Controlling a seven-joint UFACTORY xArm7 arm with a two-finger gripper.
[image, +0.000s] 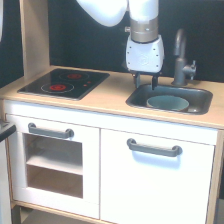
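Note:
My gripper (146, 82) points down over the left part of the sink, its fingers apart. Nothing shows between them. A dull teal round dish (168, 103) rests in the dark grey sink (203, 101), to the right of and a little below my fingertips. Its near rim is visible. The fingers appear clear of the dish, though the exact gap is hard to judge at this size.
Behind the sink stands a dark faucet (180, 62). A black stovetop (63, 83) with red rings is on the left, with bare wooden counter (108, 92) between. Below are a shut white cabinet door (155, 180) and an oven door (53, 165).

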